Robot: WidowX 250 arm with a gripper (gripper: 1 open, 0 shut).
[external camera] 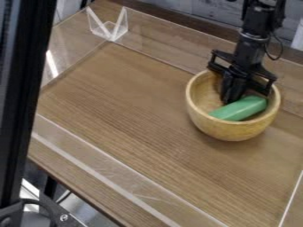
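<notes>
A round wooden bowl (211,122) stands on the right side of the table. A green block (238,110) lies inside it, toward the front right. The black gripper (232,89) reaches down into the back of the bowl, behind the green block. Its fingertips are dark and partly hidden, and I see nothing clearly held between them; it looks shut.
The wooden table (124,120) is clear across the middle and left. Clear strips and white angular pieces (108,27) sit at the back left corner. A dark frame runs along the left edge, and a wall stands at the back.
</notes>
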